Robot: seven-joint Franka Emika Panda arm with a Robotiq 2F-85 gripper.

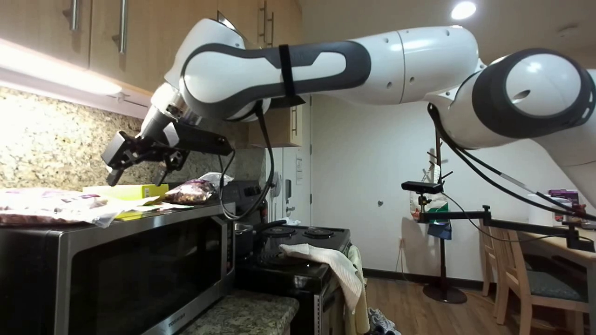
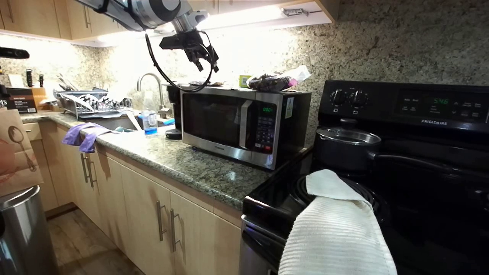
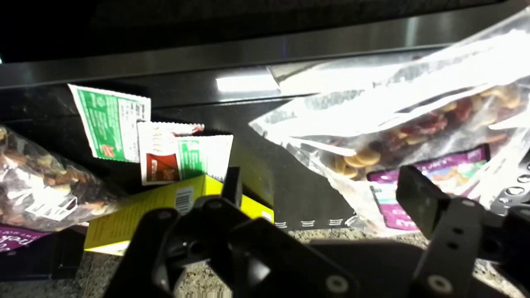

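Observation:
My gripper (image 1: 138, 179) is open above the top of the microwave (image 2: 216, 117), with clear air under its fingertips in the first exterior view. In the wrist view its fingers (image 3: 422, 203) stand wide apart and hold nothing. Below them lies a yellow box (image 3: 149, 211), partly covered by the left finger. Several small packets (image 3: 112, 124), green, white and red, lie flat beside the box. A clear bag of nuts (image 3: 412, 149) with a purple label reaches under the right finger. Another nut bag (image 3: 44, 183) lies at the far left.
Cabinets (image 1: 151, 39) with a lit underside hang close over the arm, and a granite wall (image 1: 50, 139) stands behind. Beside the microwave, the stove (image 2: 426, 151) holds a lidded pot (image 2: 347, 144) and a white towel (image 2: 339, 229). Bare counter (image 2: 197, 162) lies in front.

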